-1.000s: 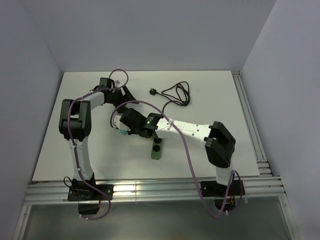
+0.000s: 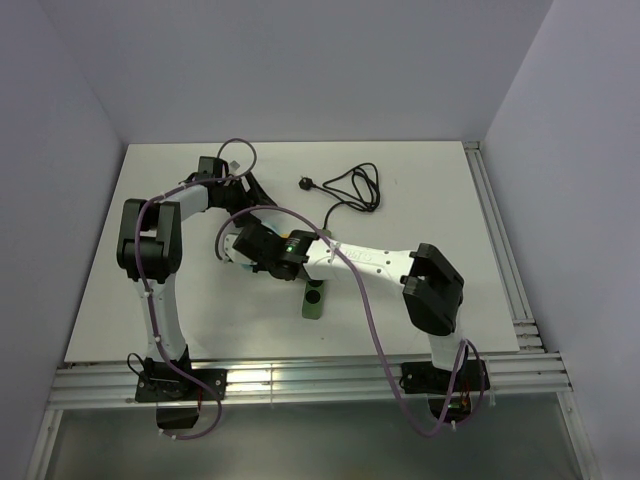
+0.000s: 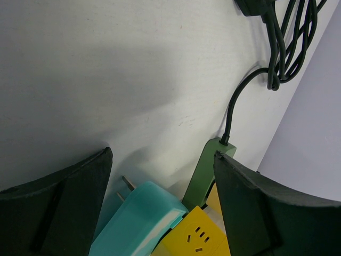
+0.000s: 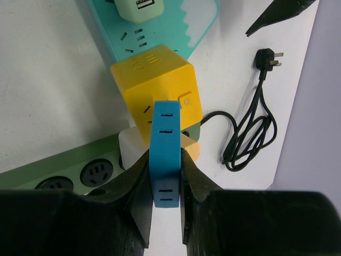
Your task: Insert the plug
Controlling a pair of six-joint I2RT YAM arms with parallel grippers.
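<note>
In the right wrist view my right gripper is shut on a narrow blue plug adapter (image 4: 165, 125) with small slots on its face. It appears in front of the yellow socket cube (image 4: 139, 74); any gap between them is unclear. A teal adapter (image 4: 117, 37) adjoins the cube. The left wrist view shows my left gripper with its fingers apart and nothing gripped. Past them, low in that view, the teal adapter (image 3: 139, 218) shows bare metal prongs. A green power strip (image 4: 81, 184) with round black sockets lies beneath the cluster.
Right of the cluster, a black plug (image 4: 264, 60) and its coiled cable (image 4: 246, 133) lie on the white table. A pale green USB adapter (image 4: 139, 9) sits on the teal one. The table's back right corner is clear.
In the top view my right arm has shifted slightly to the left and toward the front edge. The left arm shows no clear movement.
</note>
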